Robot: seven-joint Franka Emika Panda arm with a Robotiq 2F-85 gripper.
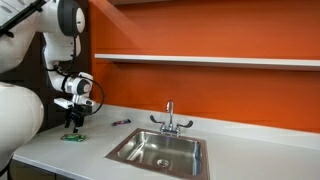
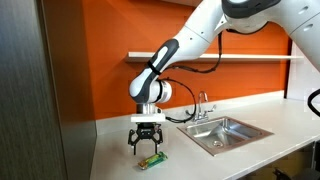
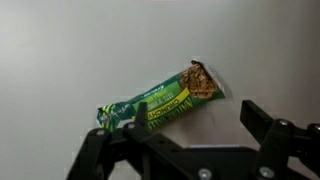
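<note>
A green wrapped snack bar (image 3: pixel 163 101) with a brown picture at one end lies flat and slantwise on the counter in the wrist view. It also shows as a small green bar (image 2: pixel 153 161) in the second exterior view. Just above it hangs my gripper (image 2: pixel 146 148), pointing down. Its dark fingers (image 3: pixel 268 130) are spread wide, the left one overlapping the bar in the wrist view and the right one clear to its right, and hold nothing. In the first exterior view the gripper (image 1: pixel 72 123) is at the counter's left end, over the bar (image 1: pixel 73 138).
A steel sink (image 1: pixel 160 150) with a faucet (image 1: pixel 170 118) is set into the counter. One small dark and reddish object (image 1: pixel 121 122) lies near the back wall. A white shelf (image 1: pixel 200 61) runs above. The right counter (image 1: pixel 255 150) is bare.
</note>
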